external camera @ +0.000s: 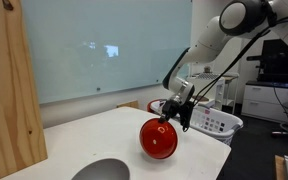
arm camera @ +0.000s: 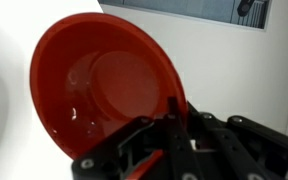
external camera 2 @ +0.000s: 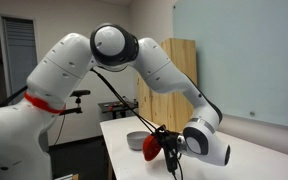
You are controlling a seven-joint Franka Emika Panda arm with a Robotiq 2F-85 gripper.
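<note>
A red bowl [external camera: 158,140] hangs tilted on its side over the white table, its rounded underside facing exterior view 1. My gripper [external camera: 168,118] is shut on the bowl's upper rim. The wrist view shows the inside of the red bowl [arm camera: 99,85] filling the left half, with its near edge at the dark fingers [arm camera: 154,145]. A grey bowl [external camera: 102,170] rests on the table to the left of the red one. In exterior view 2 the grey bowl [external camera 2: 137,140] appears partly behind the red bowl [external camera 2: 151,149].
A white basket [external camera: 216,122] stands behind the arm at the right. Wooden panels [external camera: 14,85] rise at the left, and a whiteboard [external camera: 114,45] spans the back. The table [external camera: 79,148] looks clear behind the grey bowl.
</note>
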